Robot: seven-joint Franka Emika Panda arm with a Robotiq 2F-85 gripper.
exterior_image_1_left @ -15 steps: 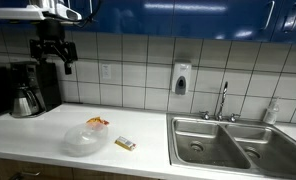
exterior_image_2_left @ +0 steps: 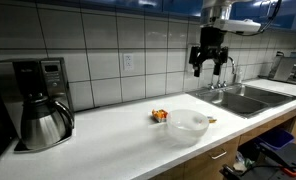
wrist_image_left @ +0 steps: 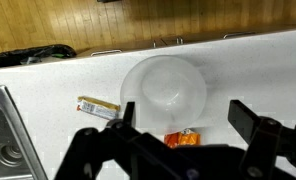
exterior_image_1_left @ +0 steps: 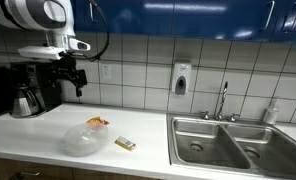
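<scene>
A clear round bowl [exterior_image_1_left: 85, 140] sits on the white counter and looks empty from above in the wrist view. Close behind it lies an orange packet [exterior_image_1_left: 97, 121]; the same packet [wrist_image_left: 182, 138] shows at the bowl's edge in the wrist view. To the bowl's sink side is a small yellow-and-white bar [exterior_image_1_left: 125, 143], lying flat and apart from it. High over the counter hangs my gripper, its two fingers wide apart, holding nothing and touching nothing.
A coffee maker with a steel carafe [exterior_image_2_left: 43, 122] stands against the wall. The double sink [exterior_image_1_left: 223, 143] with its faucet [exterior_image_1_left: 222, 100] is at the other end. Blue cabinets [exterior_image_1_left: 208, 20] run overhead. Counter between coffee maker and bowl is bare.
In exterior view 1 my arm has come lower and farther right, and the gripper hangs nearer the counter. The bowl, packet and bar have stayed in place.
</scene>
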